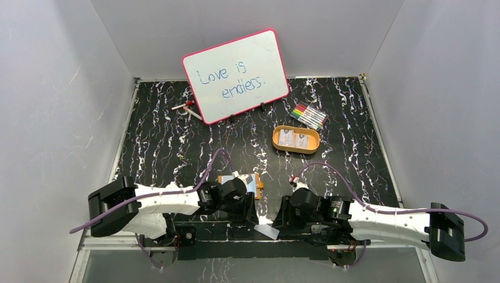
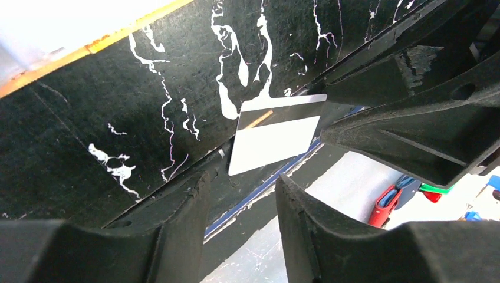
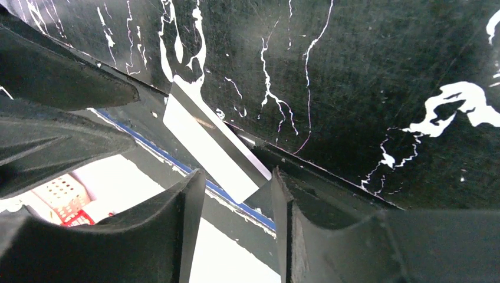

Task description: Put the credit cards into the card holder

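A white card with a dark stripe lies at the table's front edge, reaching past it, between both grippers. My left gripper is part open, its fingertips at the card's near end, which shows between them in the left wrist view, with a gap left. My right gripper also stands part open at the card's other end; in the right wrist view a corner of the card shows between its fingertips, with a gap left. Whether either touches it, I cannot tell. An orange-edged, clear-paned card holder lies behind the left gripper, partly hidden; its edge shows in the left wrist view.
A yellow tray with two printed cards stands to the right of centre. Behind it lie a pack of coloured pens and a leaning whiteboard. Two loose pens rest at the back left. Mid-table is free.
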